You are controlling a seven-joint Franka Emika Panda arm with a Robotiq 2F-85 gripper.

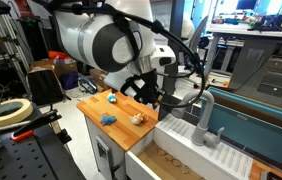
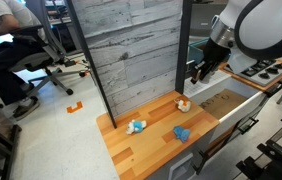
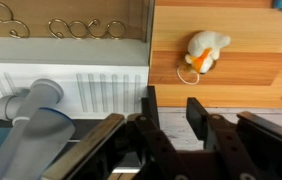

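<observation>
My gripper is open, with a gap between its dark fingers and nothing between them. In exterior view 1 the gripper (image 1: 155, 101) hangs above the back of the wooden counter, and the same gripper (image 2: 194, 76) shows in exterior view 2. A small white and orange soft toy (image 3: 205, 49) lies on the wood, ahead and to the right in the wrist view. Near the counter's front is a blue toy (image 2: 181, 133); a white and blue toy (image 2: 136, 127) lies farther along. An open drawer (image 1: 171, 160) holds several thin curled pieces (image 3: 89, 28).
A grey faucet (image 1: 203, 115) stands by a white ribbed drainboard (image 1: 219, 152), right beside the open drawer. Behind the counter rises a grey plank wall (image 2: 146, 65). Bare wood (image 2: 159, 145) surrounds the toys.
</observation>
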